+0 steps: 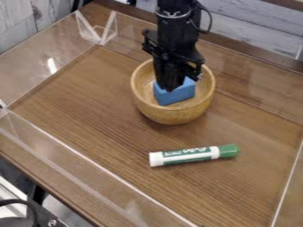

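A light wooden bowl (175, 112) holds a blue block (171, 94). My black gripper (172, 66) hangs over the bowl, low at the block; whether its fingers are open or shut on it cannot be made out. A green-and-white tube (193, 155) lies on the table in front and to the right of the bowl.
The wooden table (95, 151) is mostly clear at left and front. Clear strips stand at the back left edge, and a black cable shows at the lower left corner.
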